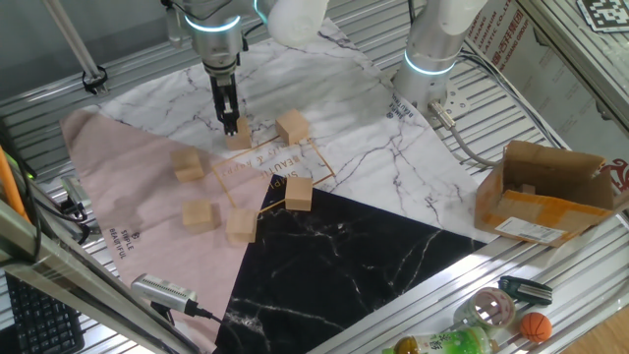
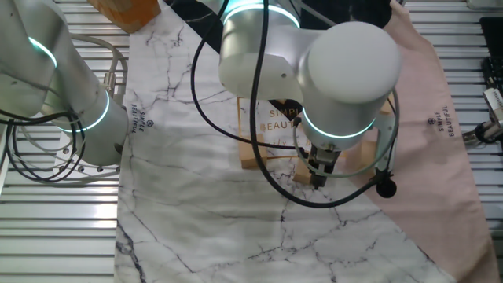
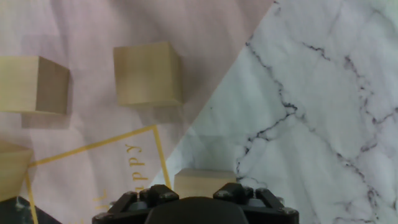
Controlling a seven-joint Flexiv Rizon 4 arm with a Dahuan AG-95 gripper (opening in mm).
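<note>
Several plain wooden cubes lie on the cloth, spread in a rough ring. My gripper [image 1: 231, 130] points down over the back of this ring, close to one wooden cube [image 1: 240, 135] on the white marble part. In the wrist view, that cube [image 3: 204, 182] shows beyond the gap of my gripper; the two fingers stand apart, and the cube's lower part is hidden behind the gripper. Whether the fingers touch it cannot be told. Other cubes are a right-hand cube [image 1: 292, 126], a left cube [image 1: 188, 164], and a cube [image 1: 299, 194] at the black area's corner.
Two more cubes, one pale [image 1: 199, 215] and one nearer [image 1: 242, 225], rest on the pink part. An open cardboard box [image 1: 536, 202] stands right of the cloth. A bottle [image 1: 447, 342] and small orange ball [image 1: 535, 326] lie at the front right. The black cloth area is clear except for a wooden cube at its back corner.
</note>
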